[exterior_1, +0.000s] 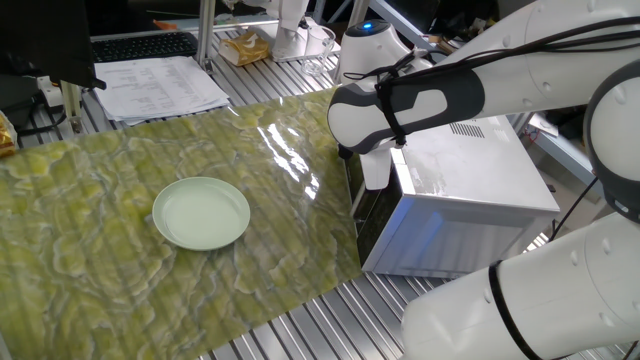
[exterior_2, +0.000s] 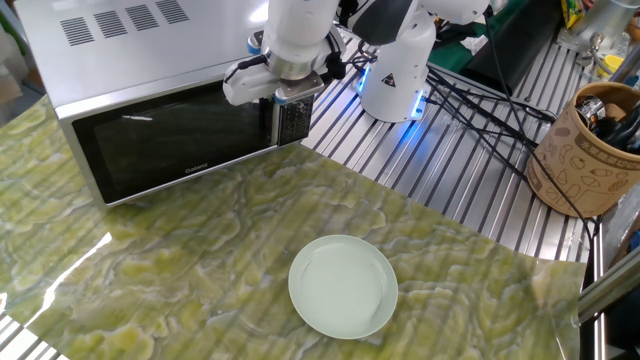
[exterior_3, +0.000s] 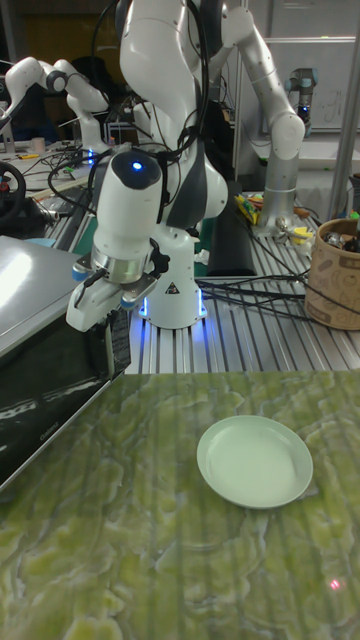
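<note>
A silver microwave (exterior_2: 165, 50) stands with its dark glass door (exterior_2: 170, 140) facing the table; the door looks shut. My gripper (exterior_2: 281, 99) is at the door's handle side, close to the control panel (exterior_2: 295, 120). Its white hand (exterior_3: 96, 305) is tilted down in front of the microwave, and in exterior view 1 it hangs at the front top edge. The fingertips are mostly hidden, so whether they are apart or closed on the handle does not show. A pale green plate (exterior_1: 201, 214), empty, lies flat on the green marbled mat, well apart from my gripper.
The marbled mat (exterior_2: 200, 260) is clear around the plate. A brown patterned bucket (exterior_2: 580, 155) holding utensils stands on the slatted metal table beside my base (exterior_2: 395, 85). Papers (exterior_1: 160, 88) and a keyboard (exterior_1: 145, 47) lie beyond the mat.
</note>
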